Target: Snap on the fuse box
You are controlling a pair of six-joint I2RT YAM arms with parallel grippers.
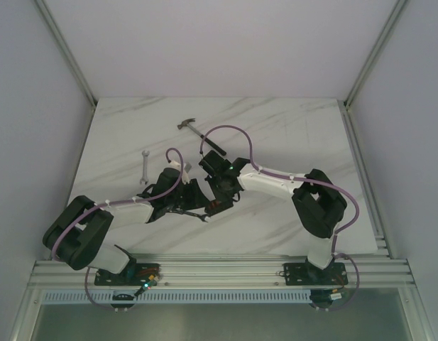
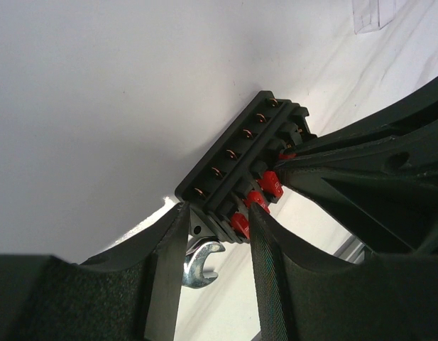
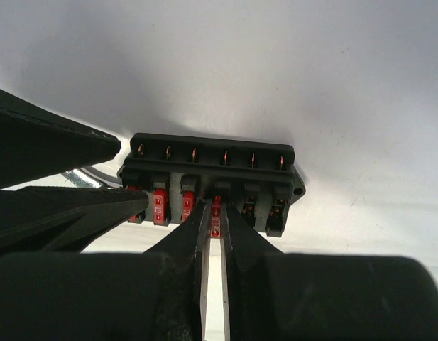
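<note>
The black fuse box [image 1: 222, 206] lies at the table's near middle; in both wrist views red fuses [image 3: 160, 206] fill part of its lower row. My right gripper is over a red fuse in that row, its fingertips close around it; whether it grips is unclear. My left gripper is at the box's end, fingertips a little apart. Each gripper's dark fingers also reach into the other's wrist view.
A wrench [image 2: 199, 273] touches the box's end. A hammer [image 1: 187, 122] lies behind, another wrench [image 1: 145, 167] to the left. The table's back right is clear.
</note>
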